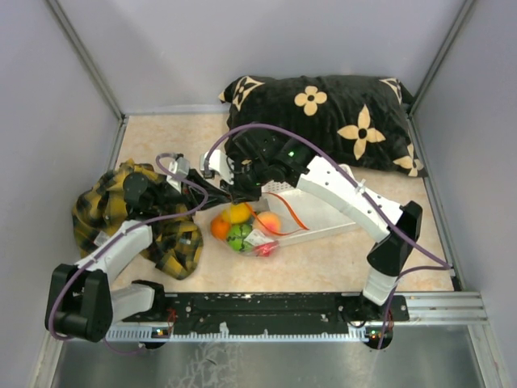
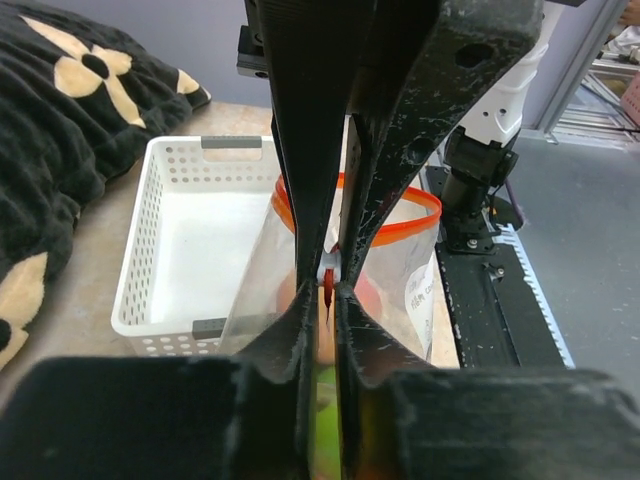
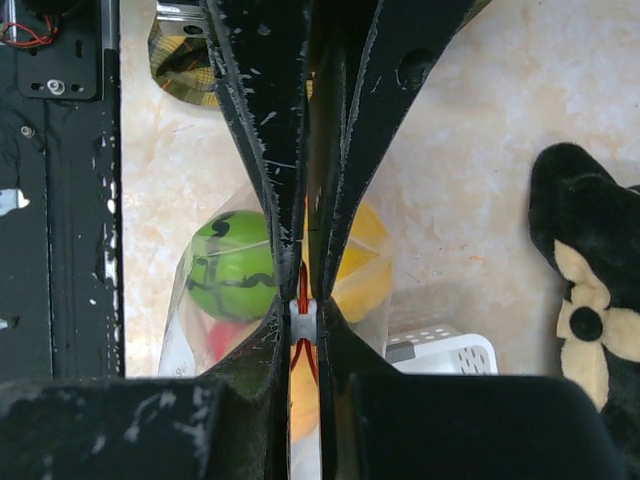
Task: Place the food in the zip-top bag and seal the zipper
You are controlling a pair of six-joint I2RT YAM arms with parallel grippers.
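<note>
The clear zip top bag (image 2: 255, 300) with a red-orange zipper band (image 2: 408, 230) holds a green watermelon toy (image 3: 230, 262), a yellow fruit (image 3: 362, 265), a peach-coloured one (image 1: 267, 222), an orange (image 1: 220, 227) and a red piece (image 1: 266, 250). My right gripper is shut on the pale zipper slider (image 3: 304, 326); the red strips spread apart below it. At the band's left end, my left gripper has its fingertips close together, a bit of red band (image 2: 328, 285) between them. Whether it grips the band cannot be told.
A white basket (image 2: 135, 250), apparently empty, stands behind and right of the bag. A dark flowered cushion (image 1: 323, 121) lies at the back, a yellow-black plaid cloth (image 1: 182, 250) at the left. Table is clear in front of the bag.
</note>
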